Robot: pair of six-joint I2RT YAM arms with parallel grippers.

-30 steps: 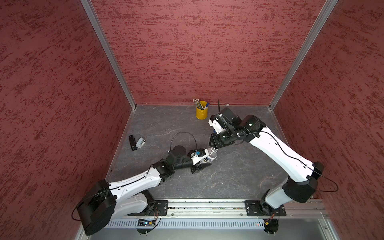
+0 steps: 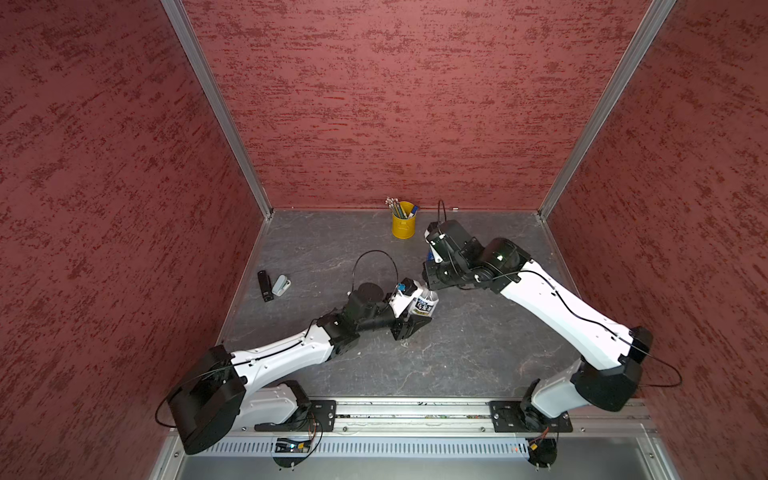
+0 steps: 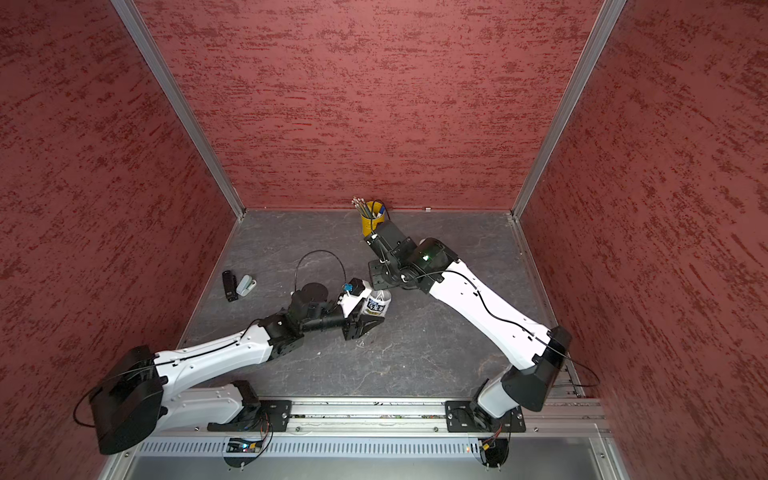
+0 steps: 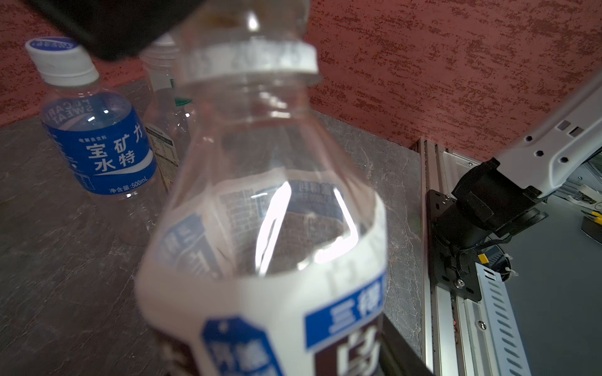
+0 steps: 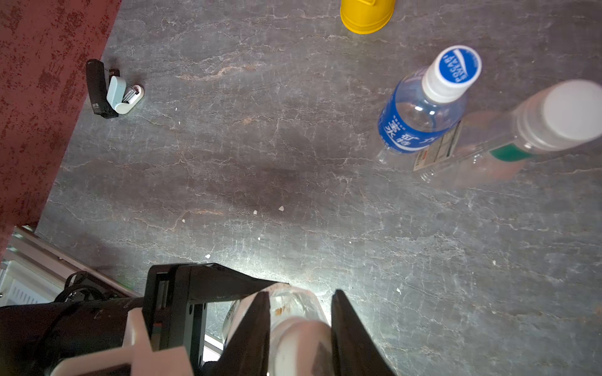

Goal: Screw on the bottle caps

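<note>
A clear bottle with a white and blue label (image 4: 276, 300) is held off the table by my left gripper (image 2: 417, 309), shut around its body. Its neck (image 4: 250, 94) carries a white ring; the mouth above is blurred at the top of the left wrist view. My right gripper hangs right over the bottle's top. Its fingers (image 5: 253, 335) stand on both sides of a pale, blurred cap (image 5: 304, 351); whether they press it is not clear. Nor can I see how cap and mouth meet.
Two capped bottles stand behind: one blue-labelled (image 5: 407, 122), one clear with a green mark (image 5: 483, 147). At the back is a yellow pen cup (image 2: 404, 226). A black object (image 2: 265, 285) and a small pale stapler (image 2: 281, 285) lie far left. The front table is bare.
My left gripper has carried the bottle up and slightly right and turned it, so more label faces the camera. The right arm has shifted slightly to the right.
</note>
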